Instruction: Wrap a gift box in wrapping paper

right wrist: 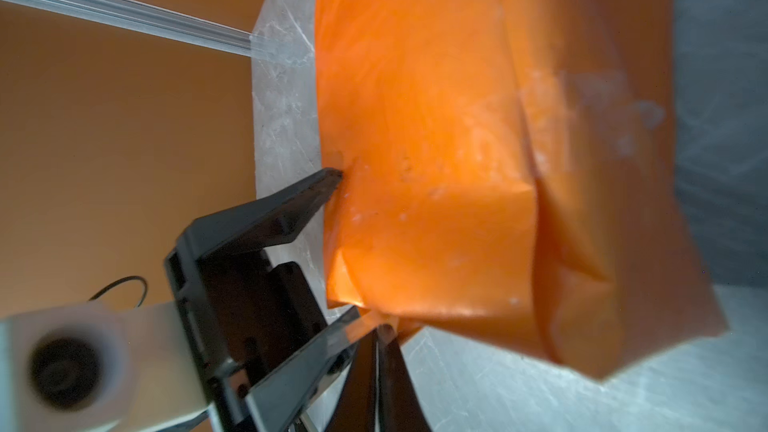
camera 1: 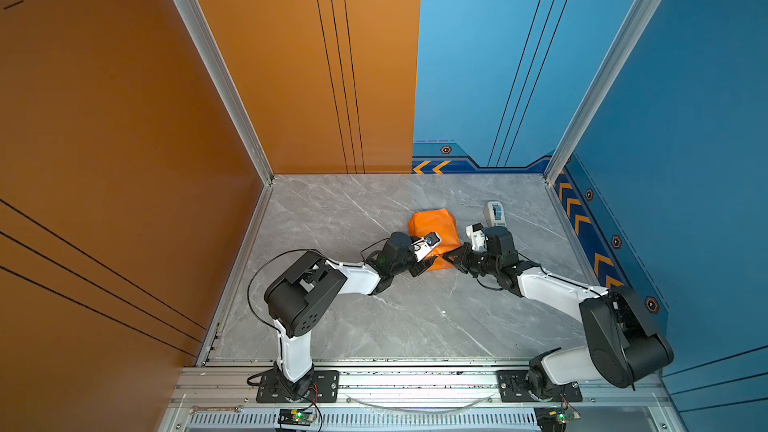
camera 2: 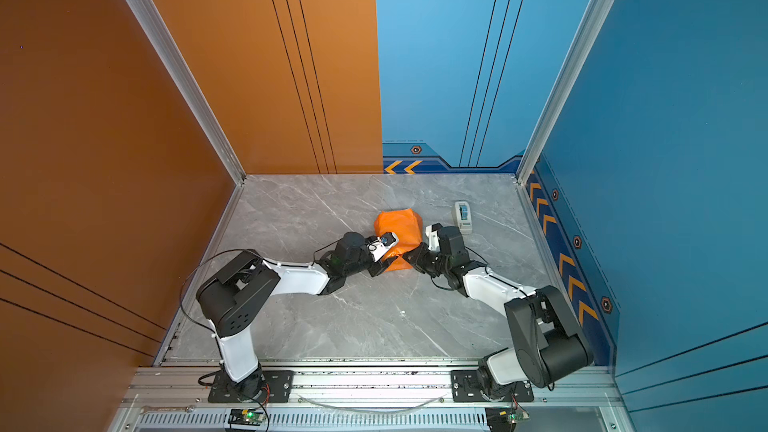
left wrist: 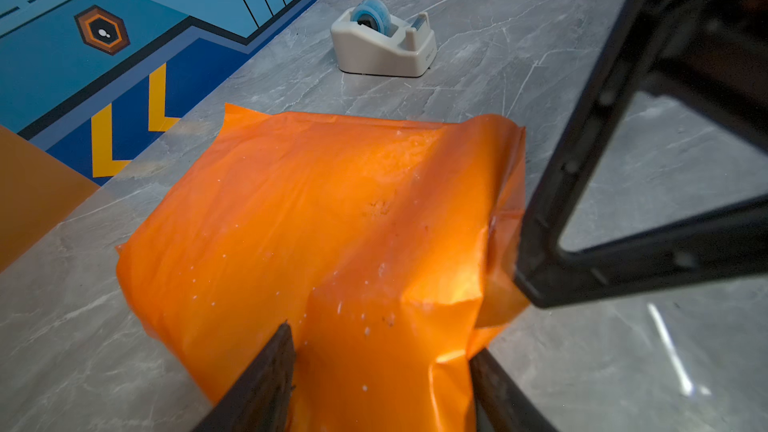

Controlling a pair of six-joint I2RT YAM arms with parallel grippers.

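A package in bright orange wrapping paper (camera 1: 434, 222) sits on the grey floor between both arms; the box inside is hidden. In the left wrist view its near end (left wrist: 376, 352) lies between the spread fingers of my left gripper. From the right wrist view, that same left gripper stands open at the package's end. My right gripper has its fingertips close together at the folded end of the paper (right wrist: 456, 288). Whether any paper is pinched between them cannot be made out.
A white tape dispenser (left wrist: 384, 44) with a blue roll stands beyond the package, near the right arm (camera 1: 552, 288). The two grippers are very close to each other. Floor (camera 1: 336, 208) to the back left and in front is clear.
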